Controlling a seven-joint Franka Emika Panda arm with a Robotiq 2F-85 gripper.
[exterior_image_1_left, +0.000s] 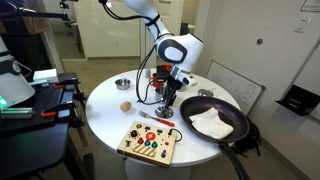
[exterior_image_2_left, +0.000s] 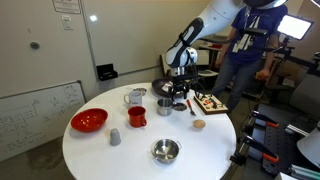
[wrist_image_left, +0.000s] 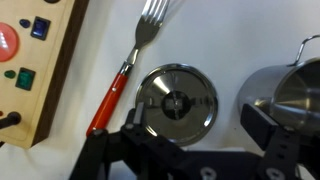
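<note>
A round metal lid (wrist_image_left: 177, 103) with a dark knob lies flat on the white table, below my gripper. The gripper is open, its two dark fingers apart with nothing between them. In the first exterior view the gripper (exterior_image_1_left: 169, 99) hangs low over the lid (exterior_image_1_left: 164, 111). A metal pot (wrist_image_left: 285, 95) stands just right of the lid in the wrist view. Left of the lid lies a fork with a red handle (wrist_image_left: 107, 100).
A wooden board with colored parts (exterior_image_1_left: 148, 142) is at the table's front. A black pan (exterior_image_1_left: 214, 120) holding a white cloth (exterior_image_1_left: 213, 124) lies to the right. A red bowl (exterior_image_2_left: 89, 121), red mug (exterior_image_2_left: 137, 116) and metal bowl (exterior_image_2_left: 166, 151) stand elsewhere, with a small grey cup between.
</note>
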